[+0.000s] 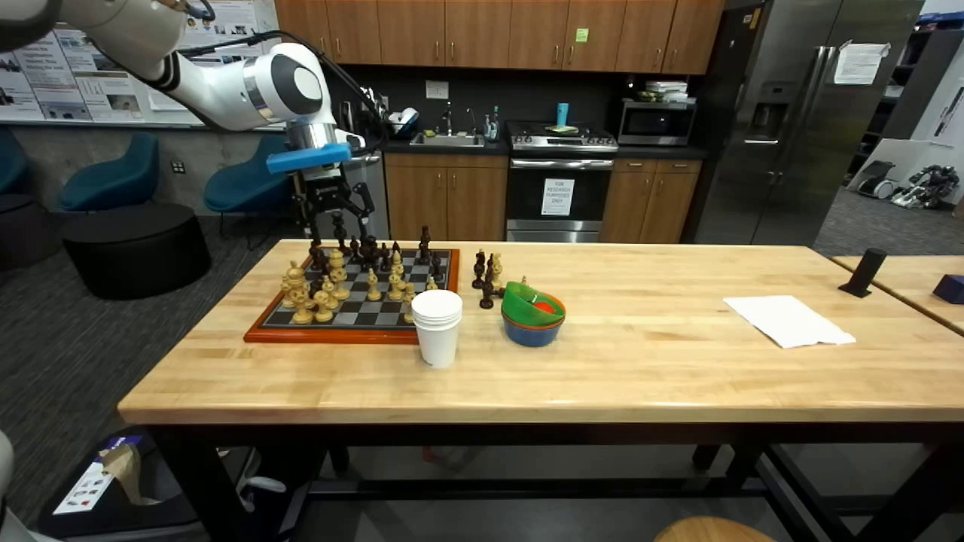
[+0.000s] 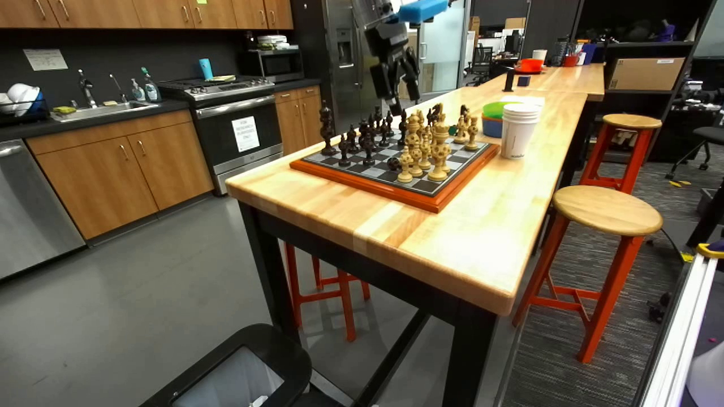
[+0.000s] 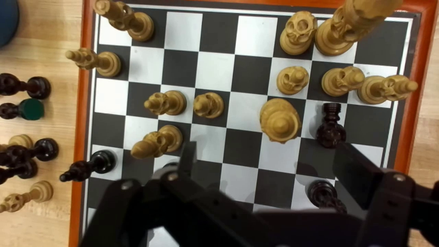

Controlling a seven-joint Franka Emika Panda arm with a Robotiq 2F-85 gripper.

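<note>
My gripper is open above the dark side of the chessboard (image 1: 361, 333), its fingers well apart and nothing held between them. In exterior view 2 the gripper (image 2: 401, 102) hangs just over the dark pieces. Light wooden pieces stand on the board, among them a light piece with a rounded top (image 3: 280, 120). One dark piece (image 3: 330, 125) lies on its side near a finger in the wrist view. Close by, another dark piece (image 3: 323, 193) stands upright. The gripper hides much of the board's dark side in the wrist view.
Several loose chess pieces (image 1: 488, 280) stand beside the board. White stacked cups (image 1: 437, 327) and a blue bowl (image 1: 531, 333) with a green bowl (image 1: 524, 306) are near it. The table's right half is mostly clear, apart from a white sheet (image 1: 788, 321).
</note>
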